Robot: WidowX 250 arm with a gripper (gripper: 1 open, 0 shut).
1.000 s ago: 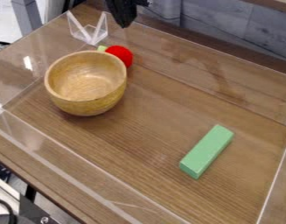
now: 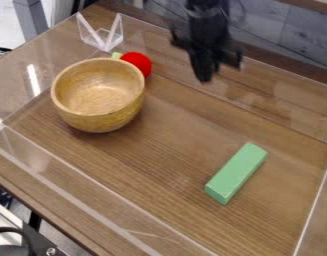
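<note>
My dark gripper (image 2: 203,65) is blurred at the upper middle, above the back of the table and right of a red round object (image 2: 136,62). Its fingers look close together, with nothing visible between them. A wooden bowl (image 2: 96,96) sits on the left. A green rectangular block (image 2: 235,173) lies at the lower right. Behind the red object is a small pale green piece (image 2: 116,56), partly hidden.
A clear crumpled or wire-like item (image 2: 102,30) stands at the back left. The wooden table (image 2: 166,210) is clear in the middle. A raised wall (image 2: 293,40) runs along the back right.
My gripper has moved right and downward in the view, from above the back left to the upper middle. The objects on the table have not visibly moved.
</note>
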